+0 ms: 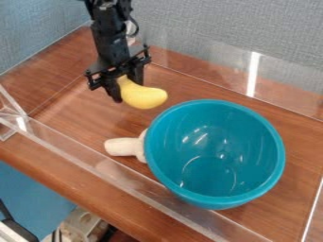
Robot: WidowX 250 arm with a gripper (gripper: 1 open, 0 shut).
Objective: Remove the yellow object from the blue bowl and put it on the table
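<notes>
A yellow, elongated object (144, 95) is in the grip of my black gripper (120, 83), left of and behind the bowl. Its rounded end sticks out toward the bowl, and the other end is hidden by the fingers. Its underside is held above the wooden table (74, 112). The blue bowl (214, 156) stands at the right, and its inside looks empty.
A whitish, bottle-like object (124, 146) lies against the bowl's left side. A clear barrier (120, 180) runs along the table's front edge. Grey walls rise behind. Bare wood lies left of and in front of the gripper.
</notes>
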